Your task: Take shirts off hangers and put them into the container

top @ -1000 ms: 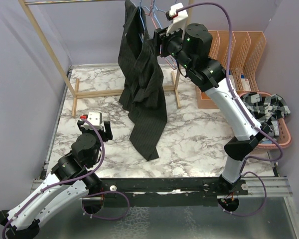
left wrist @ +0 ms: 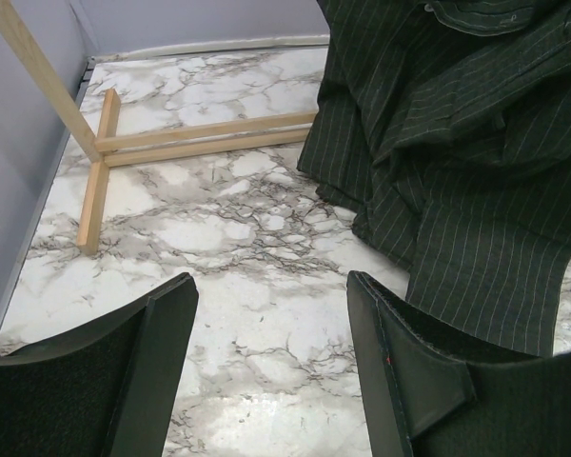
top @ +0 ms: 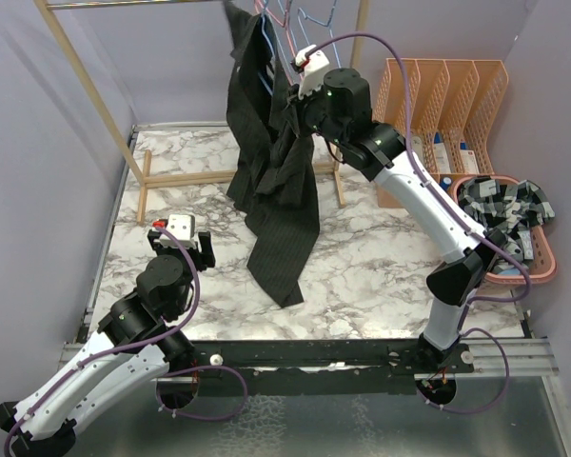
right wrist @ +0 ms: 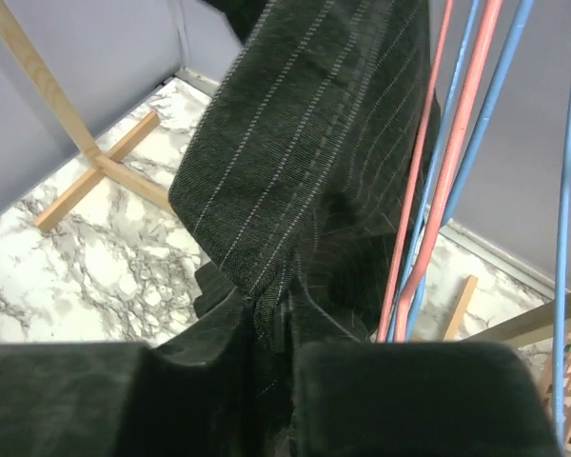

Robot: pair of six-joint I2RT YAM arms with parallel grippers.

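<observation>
The dark pinstriped shirt (top: 271,219) hangs from the rail among blue and pink hangers (right wrist: 452,152), its lower part draped toward the marble table. My right gripper (top: 300,105) is up at the shirt's upper part beside the hangers; in the right wrist view it (right wrist: 276,328) is shut on a gathered fold of the shirt (right wrist: 285,143). Low at the left, my left gripper (top: 181,248) stands open and empty, facing the shirt (left wrist: 466,162) across bare table.
A wooden rack (top: 190,177) frames the shirt. Orange slotted organisers (top: 457,105) and a pink basket of checked cloth (top: 509,219) stand at the right. The table's front right and left are clear.
My right gripper has moved down and slightly left onto the shirt and now grips it; the shirt's top has shifted a little. The left arm is still.
</observation>
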